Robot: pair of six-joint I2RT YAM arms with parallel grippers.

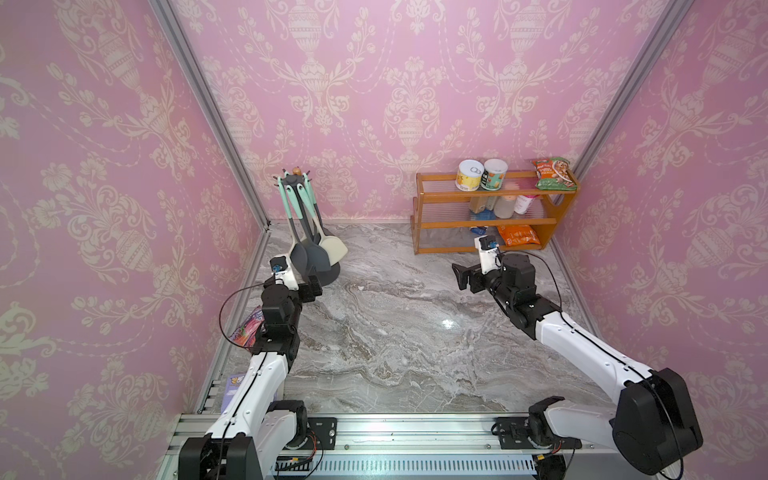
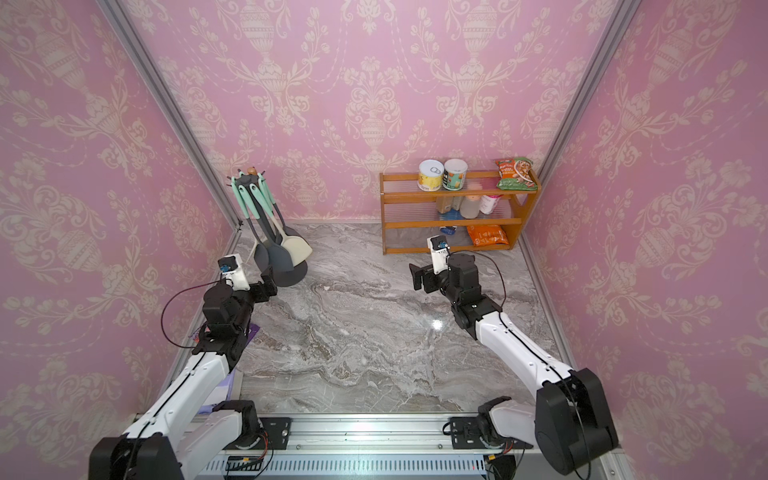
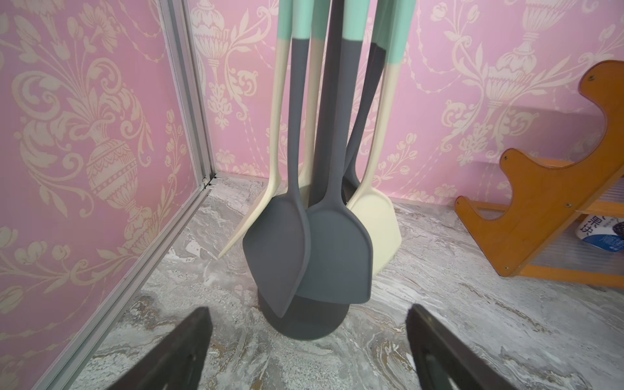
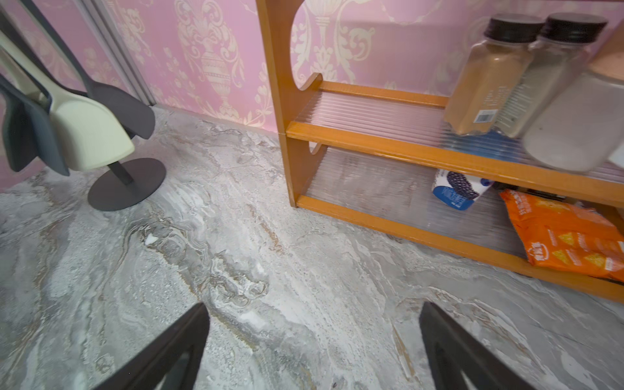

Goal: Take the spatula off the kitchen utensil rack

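Note:
Several utensils with mint-green handles and grey or cream heads hang on the dark rack, whose round base (image 4: 144, 175) rests at the back left. In the left wrist view a grey spatula (image 3: 334, 250) and another grey flat head (image 3: 276, 237) face the camera, with a cream spatula (image 3: 380, 224) behind at the right. My left gripper is open in front of the rack; only bare counter and the base show between its fingers, and it touches no utensil. My right gripper is open above bare counter, well to the right. The handle tops lie outside the left wrist view.
A wooden shelf (image 1: 496, 224) with cans, jars and packets stands at the back right. Packages (image 1: 249, 326) lie along the left edge, partly behind the left arm. The marble counter (image 1: 392, 320) between the arms is clear.

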